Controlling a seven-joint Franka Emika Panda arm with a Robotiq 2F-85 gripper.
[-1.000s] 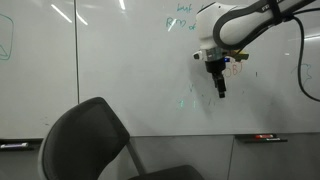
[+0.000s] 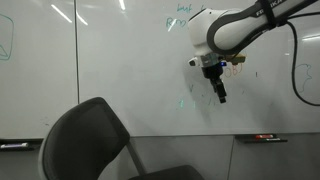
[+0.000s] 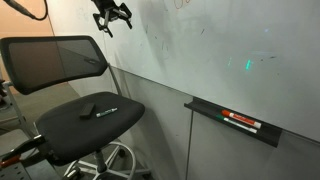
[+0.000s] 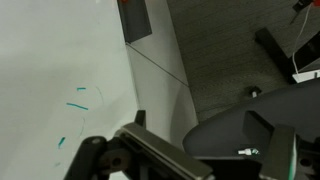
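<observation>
My gripper [image 3: 113, 23] hangs in front of the whiteboard [image 3: 215, 50], above and behind the chair. Its two fingers stand apart in the wrist view, the left fingertip [image 4: 140, 118] well clear of the right one, with nothing seen between them. On the black chair seat [image 3: 75, 130] lie a pale marker [image 3: 107, 112] and a dark block [image 3: 88, 107], perhaps an eraser. The marker's end [image 4: 248, 151] shows near the right finger in the wrist view, well below it. Faint teal strokes [image 4: 77, 106] and other writing mark the board.
A dark tray [image 3: 200, 104] along the board's lower edge holds a red marker [image 3: 240, 118] and a green-and-white one [image 3: 240, 126]. The chair's backrest [image 2: 88, 140] rises before the board. A second tray [image 2: 20, 145] sits at the left.
In exterior view 1, the arm and gripper have shifted slightly left, and the gripper sits a little lower with a changed tilt. The chair and tray items look unmoved.
</observation>
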